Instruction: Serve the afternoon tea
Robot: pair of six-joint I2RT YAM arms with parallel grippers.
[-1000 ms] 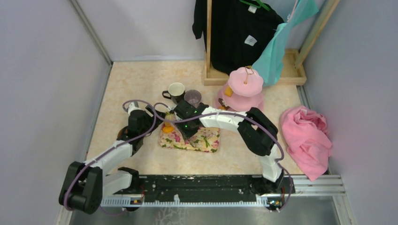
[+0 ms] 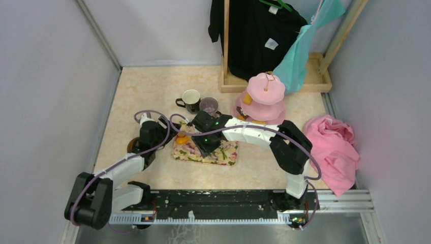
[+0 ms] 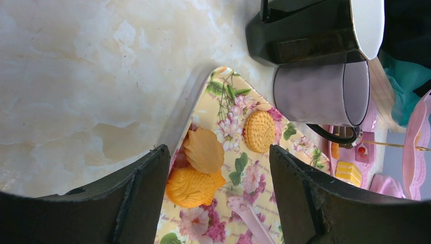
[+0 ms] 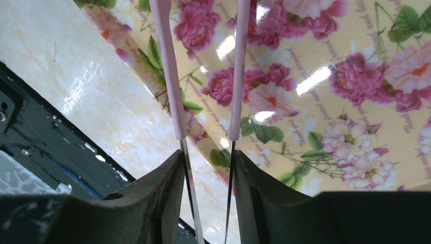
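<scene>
A floral tray (image 2: pixel 226 157) holds a tan pastry (image 3: pixel 204 150), an orange fish-shaped treat (image 3: pixel 188 188) and a round biscuit (image 3: pixel 259 131). My left gripper stands open over the tray's left end, nothing held. My right gripper is over the tray, its fingertips around the two arms of pink-and-metal tongs (image 4: pixel 175 91). Beside the tray stand a black mug (image 2: pixel 192 100) and a grey mug (image 2: pixel 207 105). The pink tiered stand (image 2: pixel 267 89) with treats is behind to the right.
A pink cloth (image 2: pixel 330 152) lies at the far right. A wooden rack (image 2: pixel 320 76) with black and teal garments stands at the back. The front right of the table has the pink cloth on it.
My right arm and gripper have shifted a little to the right and toward the front of the tray. My left arm is nearly still.
</scene>
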